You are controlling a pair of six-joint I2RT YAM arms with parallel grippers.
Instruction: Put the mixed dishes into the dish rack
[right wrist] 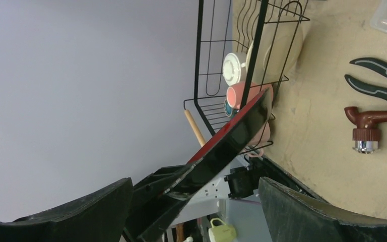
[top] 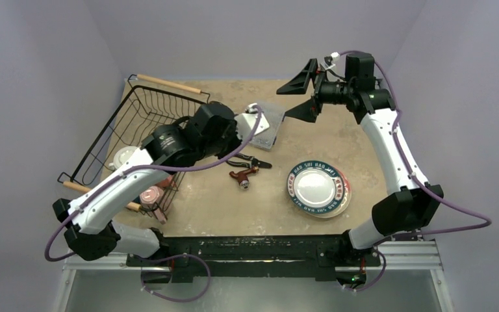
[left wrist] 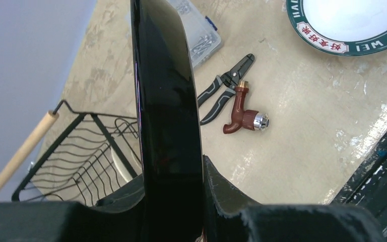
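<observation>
In the right wrist view a red-and-black plate (right wrist: 230,143) is held on edge by my left gripper beside the dish rack (top: 106,125); in the left wrist view its dark face (left wrist: 167,116) fills the middle. In the top view my left arm hides it, over the table between the rack and the clear case. The rack holds a white cup (right wrist: 233,68), pink cups (right wrist: 238,94) and a pale dish (right wrist: 287,45). A stack of plates (top: 314,187) lies on the right of the table. My right gripper (top: 296,98) is open and empty, raised over the back right.
Pliers (top: 247,160), a brown faucet (top: 243,175) and a clear case (top: 266,130) lie mid-table. The back right and front middle of the table have bare room.
</observation>
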